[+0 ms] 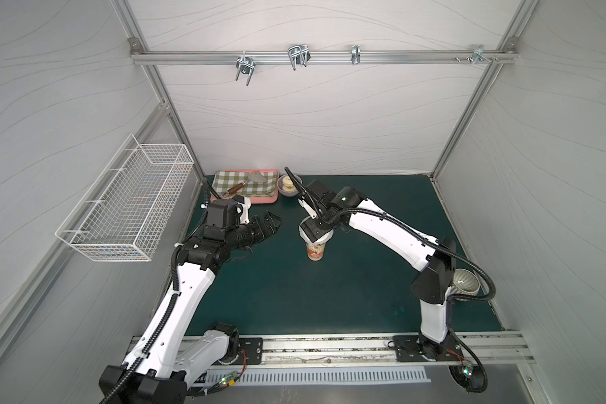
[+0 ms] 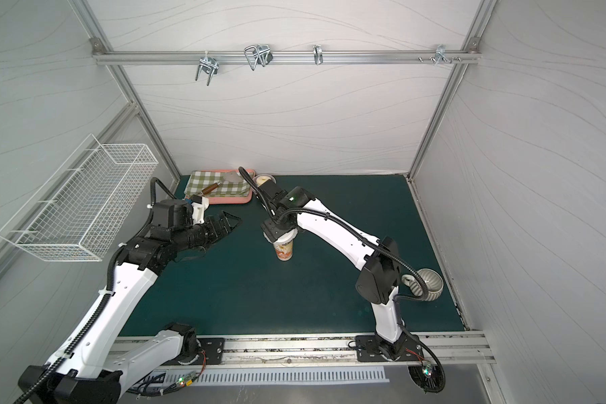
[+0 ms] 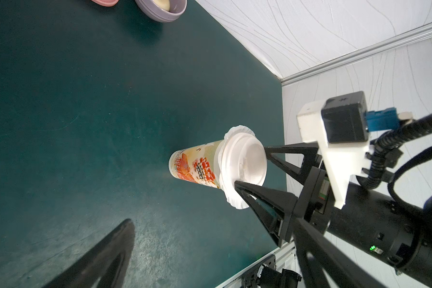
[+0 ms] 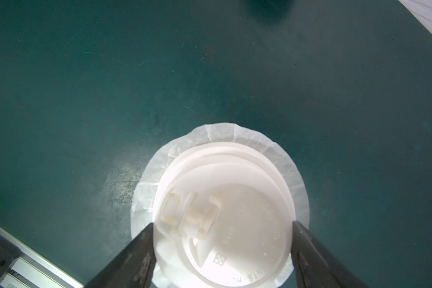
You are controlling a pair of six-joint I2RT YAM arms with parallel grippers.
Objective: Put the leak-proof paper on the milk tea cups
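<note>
A printed milk tea cup (image 3: 194, 165) stands upright mid-table, topped by a crinkled white paper (image 4: 225, 132) and a white plastic lid (image 4: 225, 249). My right gripper is over the cup, a fingertip at each side of the lid; whether both press on it I cannot tell. My left gripper stands open to the left of the cup, above the table, with nothing between its fingers.
At the back left are a pink tray (image 1: 266, 200) with a checked cloth and tool, and a small bowl (image 3: 160, 14). A ribbed bowl (image 2: 431, 286) sits at the front right. A wire basket (image 1: 124, 202) hangs at left.
</note>
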